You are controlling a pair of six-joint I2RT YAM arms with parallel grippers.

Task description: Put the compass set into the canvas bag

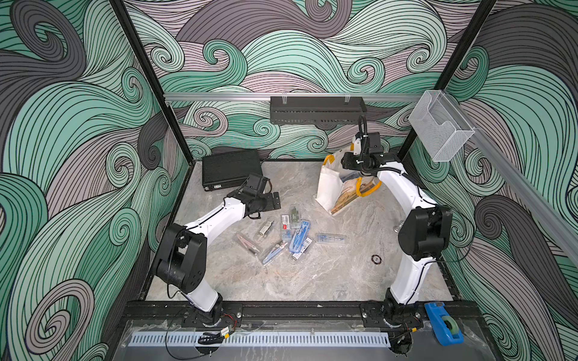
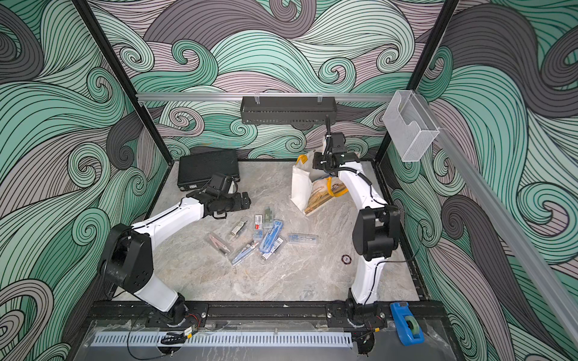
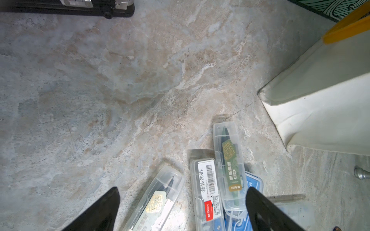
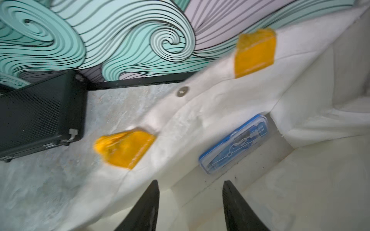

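Note:
Inside the canvas bag (image 4: 185, 100), on its bottom, lies a compass set (image 4: 235, 144) in a clear case with a blue edge. My right gripper is over the bag's mouth, its fingers apart and nothing between them. From above, the white bag (image 1: 328, 188) with orange handles stands upright at the back right, partly covered by the right arm. My left gripper hangs open and empty above the table, left of the bag. Below its fingers lie a green-labelled pencil case (image 3: 231, 165), a red-and-white labelled box (image 3: 207, 188) and another clear case (image 3: 156, 200).
Several clear stationery cases, among them a blue one (image 1: 299, 236) and a flat one (image 1: 331, 239), lie mid-table. A black briefcase (image 1: 231, 169) stands at the back left. A small dark ring (image 1: 376, 259) lies front right; the table's front is otherwise clear.

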